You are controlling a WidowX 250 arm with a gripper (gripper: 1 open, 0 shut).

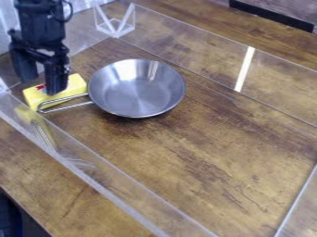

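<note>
My gripper (44,76) hangs at the upper left, open, its dark fingers lowered just over a yellow box (70,87) with a small red and white label, which it partly hides. Beside the box to the right lies a steel frying pan (136,85), its wire handle running left along the box's front side. Whether the fingers touch the box is unclear.
Clear plastic walls (246,94) border the wooden work surface (186,176). The middle and lower right of the surface are free. The box and handle lie close to the left wall.
</note>
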